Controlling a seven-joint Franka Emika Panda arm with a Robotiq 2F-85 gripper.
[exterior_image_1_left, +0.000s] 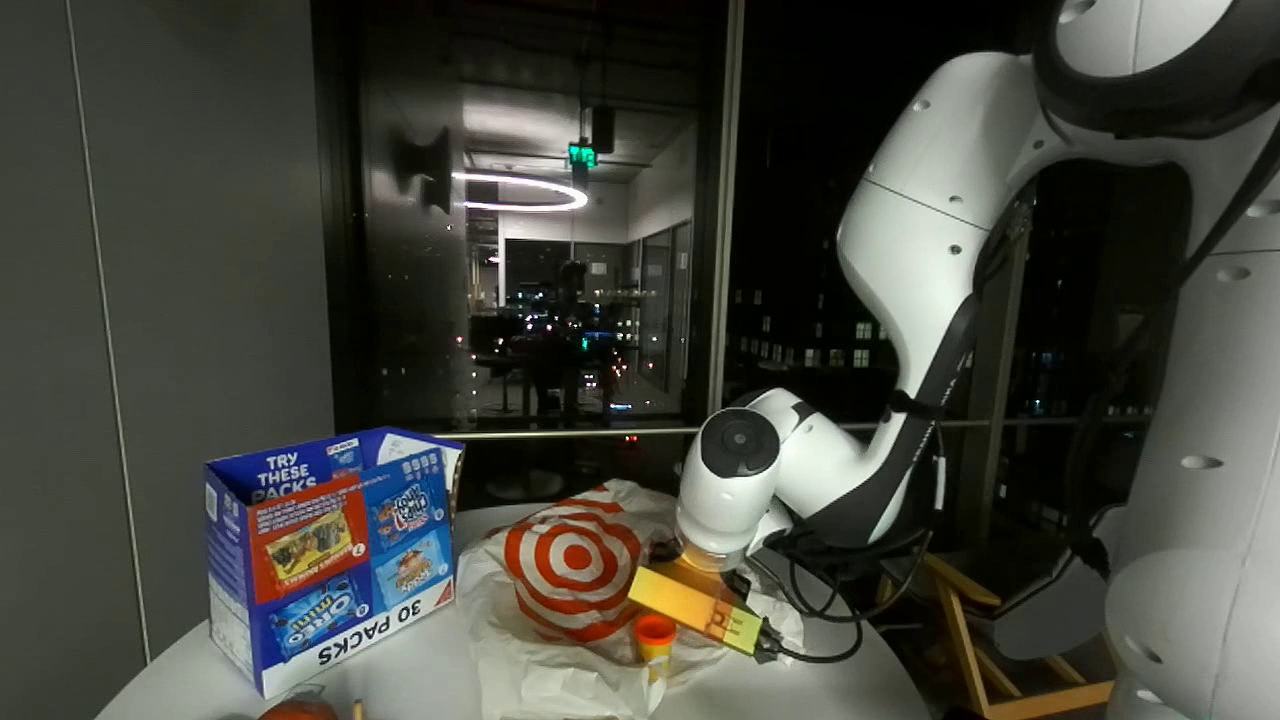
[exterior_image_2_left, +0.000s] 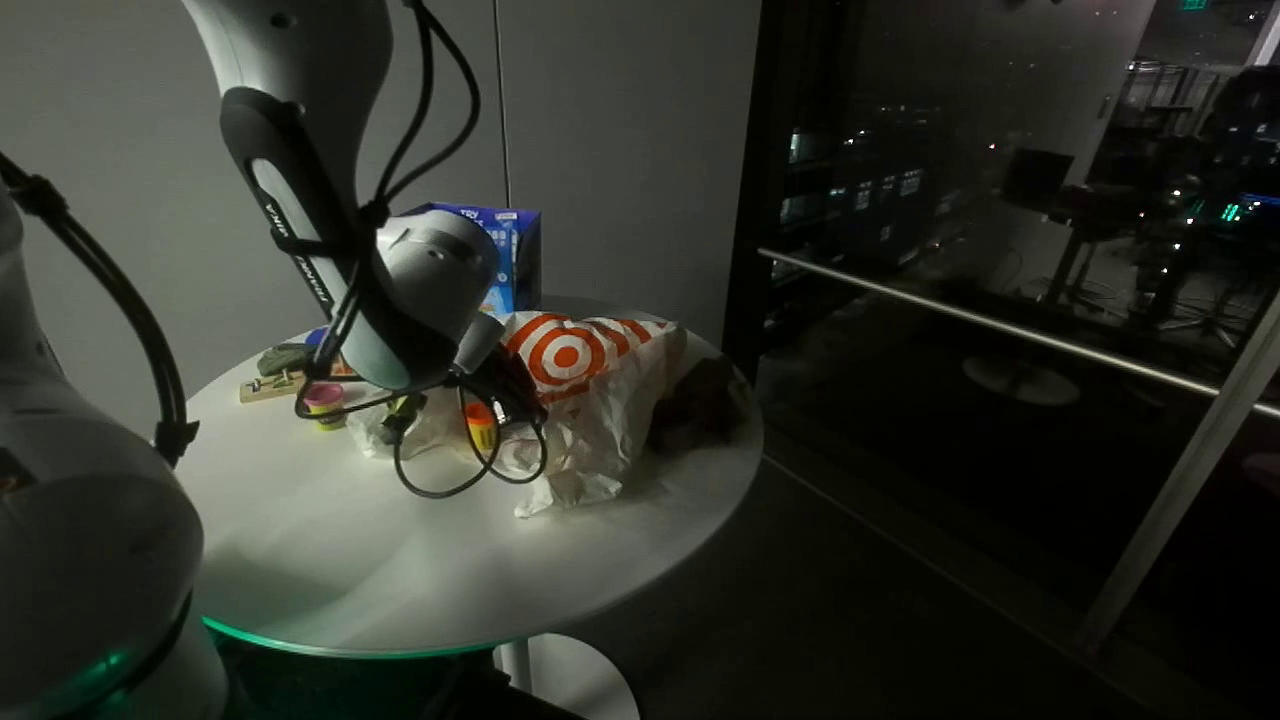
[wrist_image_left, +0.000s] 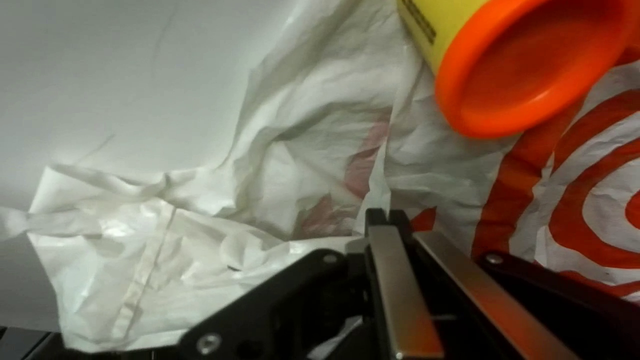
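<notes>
My gripper is shut on a thin fold of the white plastic bag (wrist_image_left: 282, 168), which rises as a crease between the fingertips in the wrist view. Red target rings mark the bag (exterior_image_1_left: 573, 564), lying crumpled across the table in exterior view 1. Close by, a yellow tub with an orange rim (wrist_image_left: 504, 66) is at the upper right of the wrist view, apart from my fingers. That same tub (exterior_image_1_left: 654, 642) stands in front of the bag's rings in exterior view 1. The fingertips are hidden in both exterior views.
A blue snack box (exterior_image_1_left: 336, 552) stands open on the left of the table. A pink-topped tub (exterior_image_2_left: 324, 402) and small items are beside the arm in exterior view 2. The near part of the white table (exterior_image_2_left: 396, 564) is bare there.
</notes>
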